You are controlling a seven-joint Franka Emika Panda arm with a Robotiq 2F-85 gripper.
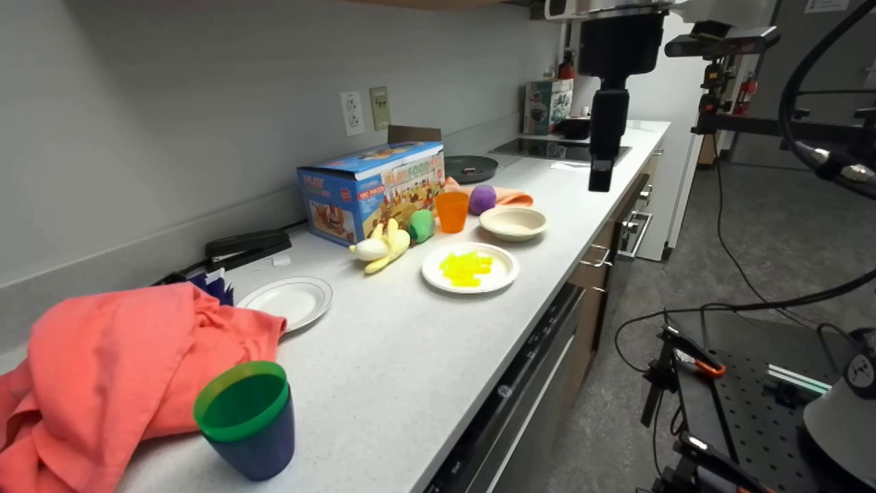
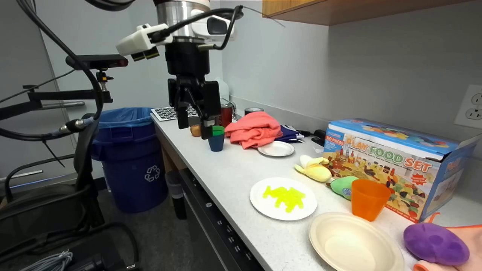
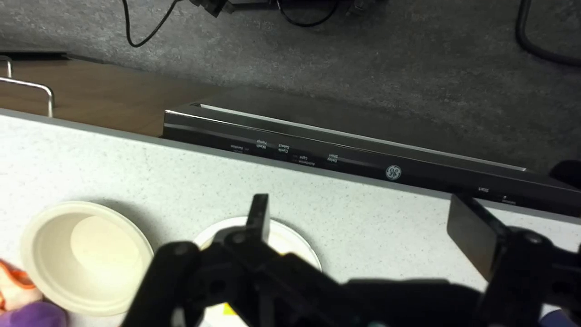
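Note:
High over the counter's front edge, my gripper (image 2: pixel 194 130) hangs with its fingers spread wide and nothing between them. Below it in the wrist view, a white plate (image 3: pixel 297 242) is partly hidden by the gripper's own body. Yellow pieces (image 1: pixel 465 268) lie on that plate in exterior view 1. A cream bowl (image 3: pixel 87 256) sits beside the plate. Behind them stand an orange cup (image 2: pixel 369 198), a green toy (image 2: pixel 343 186) and a peeled toy banana (image 2: pixel 314 168). A purple toy (image 2: pixel 436 244) rests on a peach cloth near the bowl.
A play food box (image 1: pixel 374 187) stands against the wall. At the counter's other end are a coral cloth (image 1: pixel 139 361), nested green and blue cups (image 1: pixel 250 423) and an empty rimmed plate (image 1: pixel 300 300). The counter middle is clear; the floor drops away past its front edge.

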